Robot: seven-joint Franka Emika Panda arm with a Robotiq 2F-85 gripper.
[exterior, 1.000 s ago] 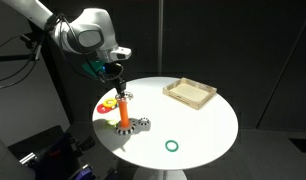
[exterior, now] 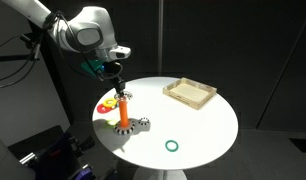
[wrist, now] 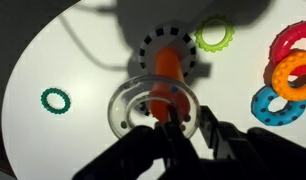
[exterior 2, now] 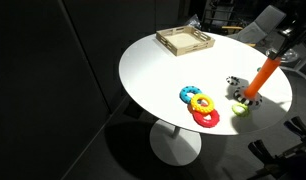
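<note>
An orange post (exterior: 123, 114) stands on a round base (exterior: 124, 128) with a dark-spotted rim, near the left side of the white table. My gripper is shut on a clear ring (wrist: 114, 110) at the ring's edge. In exterior view 1 the gripper (exterior: 119, 86) is right at the post's top, with the ring there. From the wrist camera the top of the orange post (wrist: 165, 104) shows inside the ring's outline; whether the ring is around it or just above, I cannot tell. In exterior view 2 the post (exterior 2: 259, 78) looks tilted.
Red (exterior 2: 205, 118), yellow (exterior 2: 202, 103) and blue (exterior 2: 190, 93) rings overlap beside the base, near a light green ring (wrist: 214, 33). A dark green ring (exterior: 172, 145) lies alone. The wooden tray (exterior: 190, 94) is at the back; the table's middle is mostly clear.
</note>
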